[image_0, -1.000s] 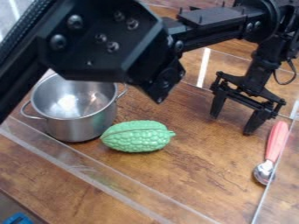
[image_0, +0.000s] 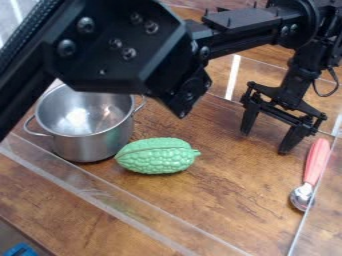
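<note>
My black gripper (image_0: 267, 135) is low over the wooden table at the right, its two fingers pointing down and spread apart, with nothing seen between them. A steel pot (image_0: 83, 140) with handles stands on the left, partly behind the arm. A green bitter melon toy (image_0: 156, 156) lies beside the pot, left of the gripper. A pink-handled scoop (image_0: 315, 165) lies to the right of the gripper, its metal head toward the front.
The wooden tabletop (image_0: 160, 210) is clear in front of the melon. Clear strips of tape cross it. A small blue object (image_0: 20, 250) shows at the bottom left corner.
</note>
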